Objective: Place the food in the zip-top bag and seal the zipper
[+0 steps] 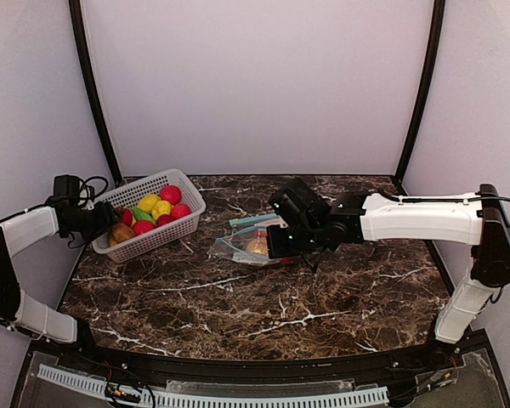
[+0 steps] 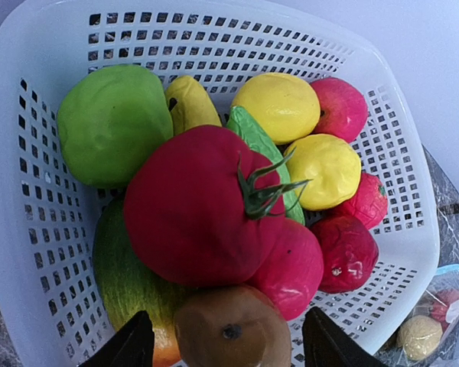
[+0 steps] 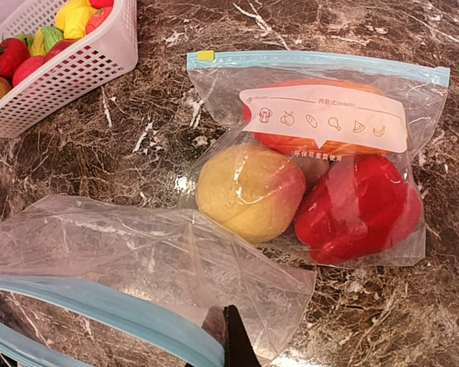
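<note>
In the left wrist view, my left gripper is open, its fingertips on either side of a round brown fruit (image 2: 233, 325) in the basket; contact cannot be told. A large red tomato (image 2: 195, 202) sits just beyond that fruit. An empty-looking clear zip bag (image 3: 153, 237) with a blue rim gapes open in the right wrist view. My right gripper is shut on the rim at one end of its mouth, only partly visible. Beyond it lies a second zip bag (image 3: 409, 248) holding several pieces of food, its yellow slider (image 3: 206, 55) at the left end.
The white basket (image 1: 157, 240) stands at the left of the marble table (image 1: 238, 314). A green fruit (image 2: 111, 126), yellow lemons (image 2: 279, 103) and other produce fill it. The table's front is clear. My right arm reaches across above the table's right half.
</note>
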